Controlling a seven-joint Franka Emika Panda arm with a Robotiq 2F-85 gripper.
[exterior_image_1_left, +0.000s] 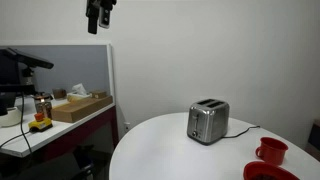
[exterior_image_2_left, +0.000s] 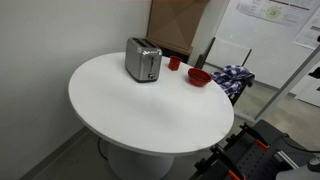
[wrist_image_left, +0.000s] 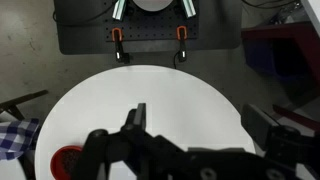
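Observation:
A silver two-slot toaster (exterior_image_1_left: 208, 122) stands upright on the round white table (exterior_image_1_left: 150, 150), its slots on top. To its right in exterior view 1 are a red mug (exterior_image_1_left: 271, 150) and a red bowl (exterior_image_1_left: 266, 172), the bowl cut off by the frame. Exterior view 2 shows the mug (exterior_image_2_left: 174, 63) beside the toaster (exterior_image_2_left: 143, 60), with the bowl (exterior_image_2_left: 198, 77) nearer the table's edge. High above and away from these things hangs my open gripper (exterior_image_1_left: 98, 22), empty. The wrist view looks down on the table, where the bowl (wrist_image_left: 66, 162) shows at lower left; no toaster can be made out.
A side counter (exterior_image_1_left: 75, 112) with boxes and small items stands at left in exterior view 1. A checkered cloth (exterior_image_2_left: 235, 78) lies beyond the bowl. The toaster's cord (exterior_image_1_left: 240, 132) trails rightward. Much of the tabletop is bare.

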